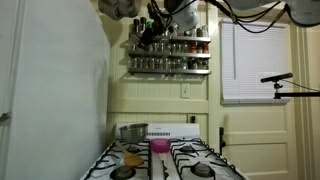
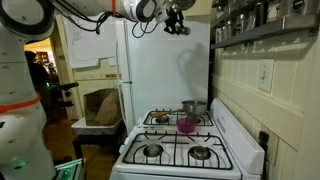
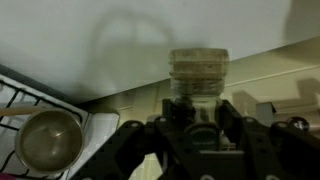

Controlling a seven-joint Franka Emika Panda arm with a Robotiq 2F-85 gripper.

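Observation:
A clear jar [image 3: 198,72] with an amber tint stands between the fingers of my gripper in the wrist view, and the fingers are shut on it. High above the stove, the gripper [image 1: 148,38] shows dark against the spice shelves in exterior view 1. In exterior view 2 the same gripper [image 2: 178,24] hangs in front of the upper part of the white fridge [image 2: 165,75]. At that size the jar's outline is hard to make out in both exterior views.
Wall shelves [image 1: 170,71] hold several jars. Below is the white stove [image 2: 185,155] with black grates, a metal pot [image 2: 194,107], a pink bowl [image 2: 186,124] and a wooden spoon [image 1: 131,158]. From above, the pot [image 3: 49,140] shows at lower left. The fridge side stands close by.

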